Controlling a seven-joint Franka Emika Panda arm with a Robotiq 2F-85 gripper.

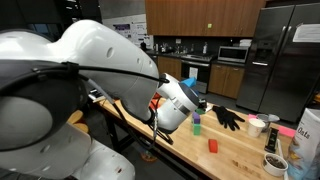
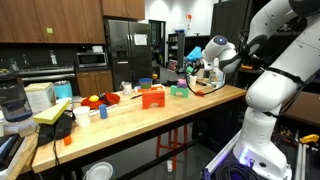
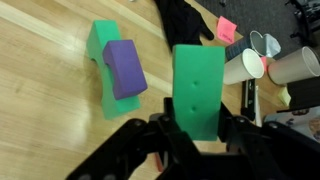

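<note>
In the wrist view my gripper is shut on a green block (image 3: 198, 88), which stands up close to the camera between the dark fingers. Left of it, a purple block (image 3: 123, 68) rests against or on another green block (image 3: 104, 45) over the wooden table. In exterior view 1, the purple block (image 1: 196, 118) and green block (image 1: 197, 129) stand together just right of the white arm. The arm's wrist hangs above and left of them. The held block is hard to make out in the exterior views.
A red block (image 1: 213, 146) lies on the bare tabletop to the right. Black gloves (image 1: 226, 118) lie behind the blocks, with a white cup (image 1: 256, 128) farther right. In exterior view 2, several bowls and containers crowd the table's far side.
</note>
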